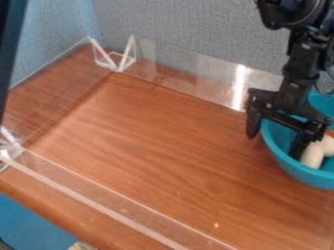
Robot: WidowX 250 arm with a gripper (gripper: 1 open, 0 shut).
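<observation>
My black gripper point(274, 122) reaches down into a teal bowl point(303, 171) at the right of the view, its fingers spread open over the rim and inside. A cream, rounded object point(317, 150) lies in the bowl beside the lower finger, partly hidden by the gripper. I cannot tell whether the finger touches it.
The wooden floor point(144, 166) of the work area is clear left of the bowl. Clear plastic walls point(183, 68) line the back, left and front, with white corner brackets point(113, 57) at the back left.
</observation>
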